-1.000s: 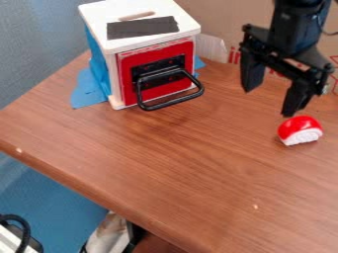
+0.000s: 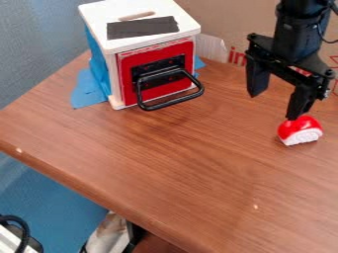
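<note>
At the right of the camera view my black gripper (image 2: pixel 294 109) hangs over a red and white rounded object (image 2: pixel 299 130) on the wooden table, its lower tip just above it. Whether the fingers are open or shut I cannot make out. A white toy box (image 2: pixel 133 20) with a red front, a dark patch on top and a black bar handle (image 2: pixel 171 98) stands at the upper left on a blue sheet (image 2: pixel 87 90).
The wooden table (image 2: pixel 145 168) is bare across its middle and front. Its edge runs diagonally at the lower left, with a blue floor beyond. Cardboard stands at the back right.
My gripper now sits slightly lower and further right than a second ago.
</note>
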